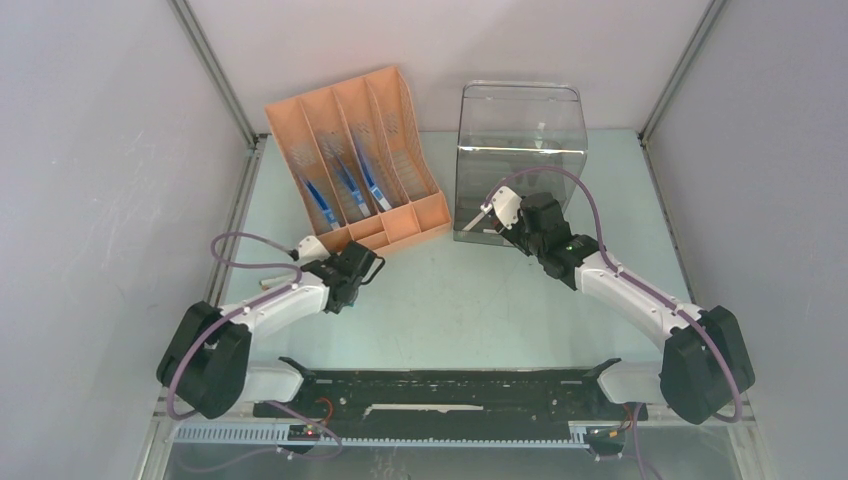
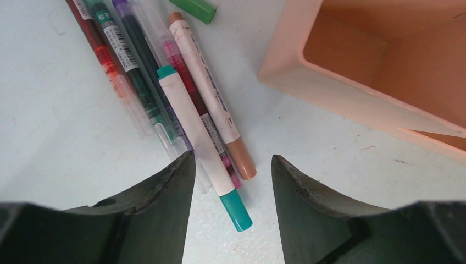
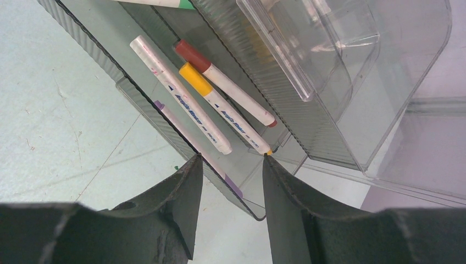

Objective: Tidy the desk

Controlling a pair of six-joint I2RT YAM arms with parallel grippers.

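Note:
My left gripper is open above a bundle of pens. A white marker with teal ends (image 2: 198, 135) lies on top, its lower end between the fingers but not gripped. Beside it rest a brown-capped marker (image 2: 211, 91), a pink pen (image 2: 189, 82), a dark green pen (image 2: 129, 58) and a red pen (image 2: 99, 47). At the clear organizer, my right gripper is open over the front drawer, nothing gripped. Inside lie a white marker (image 3: 181, 96), a yellow-capped marker (image 3: 228, 113), a dark-red-capped marker (image 3: 231, 88) and a purple-ended marker (image 3: 192, 137).
The orange divided file holder (image 1: 415, 225) stands at the back left with several blue items upright in it. The clear organizer (image 1: 520, 120) is at the back right. A green cap (image 2: 195, 8) lies near the pens. The table's middle (image 1: 450, 300) is bare.

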